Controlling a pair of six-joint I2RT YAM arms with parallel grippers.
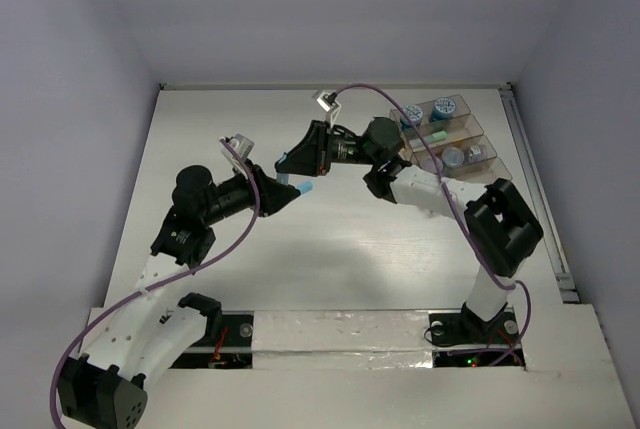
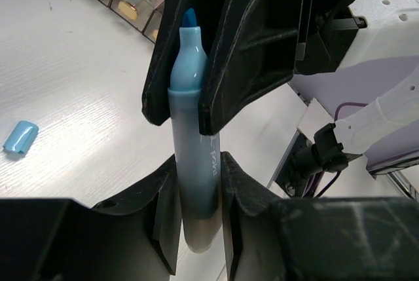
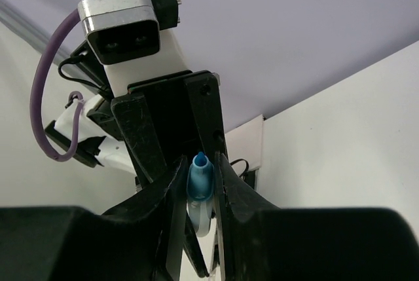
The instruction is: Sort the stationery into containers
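Observation:
A light blue marker (image 2: 198,147), its blue tip bare, stands between my two grippers above the table. My left gripper is shut on its lower body. Nearer the tip, my right gripper is shut on the same marker. From above, the marker (image 1: 283,171) is a small strip where both grippers meet, mostly covered by the fingers. A light blue cap (image 2: 21,137) lies loose on the table; the top view has this cap (image 1: 305,187) just right of the left gripper. The clear divided container (image 1: 472,126) stands at the back right, partly behind the right arm.
Blue-lidded jars (image 1: 443,106), a green stick-like item (image 1: 434,137) and a clear round item (image 1: 453,157) sit in the container's compartments. The table's front middle (image 1: 310,259) and back left are bare. Both arms are close together at the centre.

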